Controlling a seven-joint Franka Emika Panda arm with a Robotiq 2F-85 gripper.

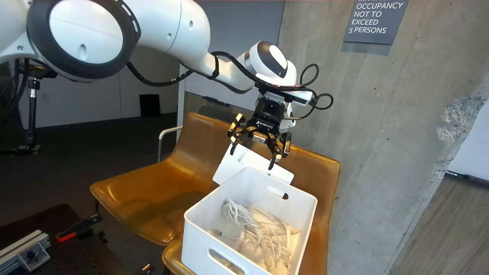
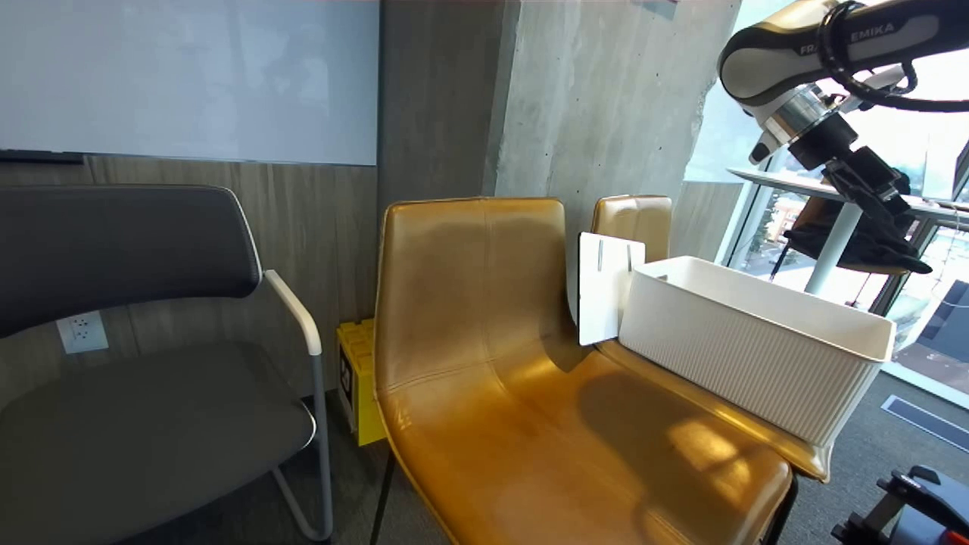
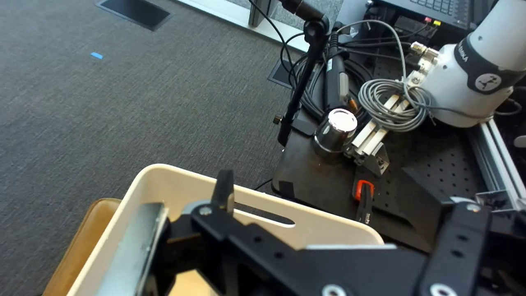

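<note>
My gripper hangs above the far end of a white bin, fingers spread wide and nothing between them. Inside the bin lies a tangle of white cables. A white lid-like panel leans against the chair back behind the bin, partly behind the gripper. From the side, the bin looks ribbed, its contents are hidden, and the gripper is over its far side. The wrist view has a dark finger in front of the bin's rim; most of the bin's inside is covered by the gripper.
The bin rests on a brown chair, with another brown chair beside it. A dark work table carrying a metal cup, coiled cable and a clamp stands close by. A concrete wall rises behind.
</note>
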